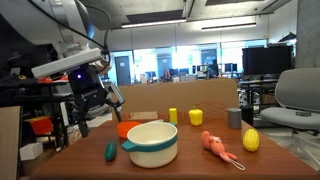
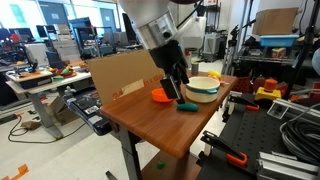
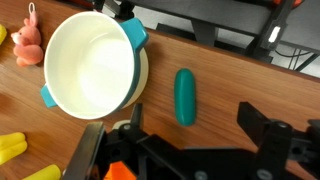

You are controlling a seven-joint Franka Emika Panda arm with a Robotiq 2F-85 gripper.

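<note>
A dark green oblong object (image 3: 185, 97) lies on the wooden table, just beside a white pot with teal handles (image 3: 92, 62). My gripper is open above the table, its two dark fingers spread to either side of the green object in the wrist view, with nothing held between them. From the first exterior view, the gripper (image 1: 98, 117) hangs to the left of the green object (image 1: 111, 152) and higher than it. The pot (image 1: 151, 143) stands right of that object.
An orange bowl (image 1: 127, 128) sits behind the pot. To the right lie a pink rabbit-like toy (image 1: 216, 146) and a yellow lemon-like object (image 1: 250, 140). A yellow pepper-like object (image 1: 196, 117) and a grey cup (image 1: 234, 118) stand farther back.
</note>
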